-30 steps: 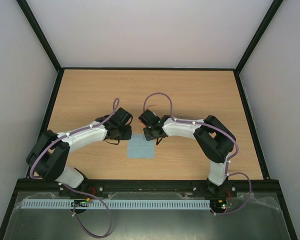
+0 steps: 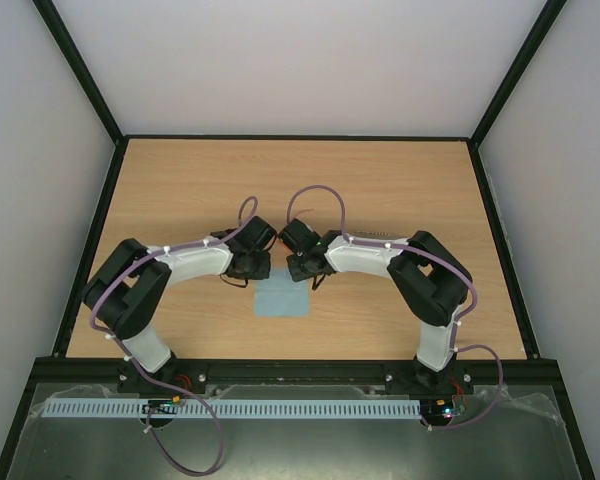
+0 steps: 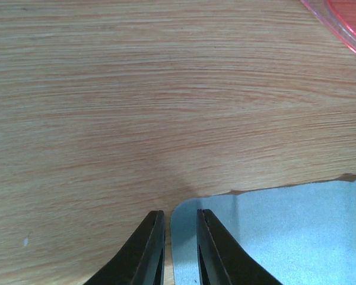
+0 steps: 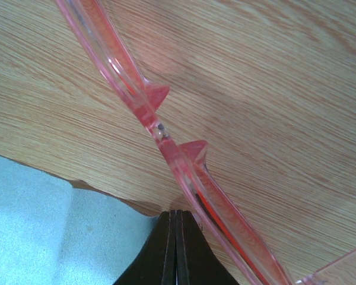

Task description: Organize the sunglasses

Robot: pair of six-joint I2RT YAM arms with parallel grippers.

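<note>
A light blue cloth (image 2: 281, 300) lies on the wooden table between both arms. My left gripper is low at the cloth's upper left corner, fingers part open with a narrow gap and the cloth's edge visible between them. My right gripper is shut at the cloth's other upper corner, beside red-pink transparent sunglasses (image 4: 124, 74) that run diagonally across the right wrist view, their folded or side parts only partly seen. A pink rim (image 3: 344, 24) shows at the top right of the left wrist view. In the top view both grippers are largely hidden by the arm housings.
The wooden table (image 2: 300, 170) is clear behind and to the sides of the arms, apart from something thin and grey partly behind the right arm. A dark frame and walls border the table.
My left arm has moved right, toward the middle and the cloth's corner. The right arm looks unchanged.
</note>
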